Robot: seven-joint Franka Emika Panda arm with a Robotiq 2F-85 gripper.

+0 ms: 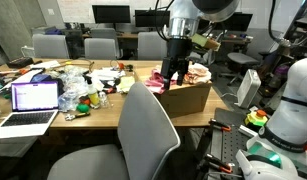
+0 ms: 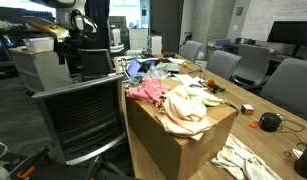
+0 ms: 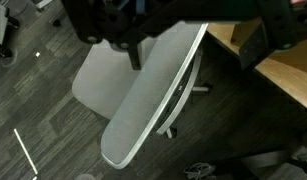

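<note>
My gripper hangs above floor level beside the table, over the back of a grey office chair. Its fingers stand wide apart in the wrist view, one dark finger on the left and the other on the right, with nothing held between them. Below it in that view lies the same grey chair. A pink cloth and a pale peach cloth rest at the near end of the table, away from the fingers.
The wooden table carries an open laptop and many small items. A brown cardboard box stands near the gripper. White cloth lies beyond it. Dark carpet is partly clear.
</note>
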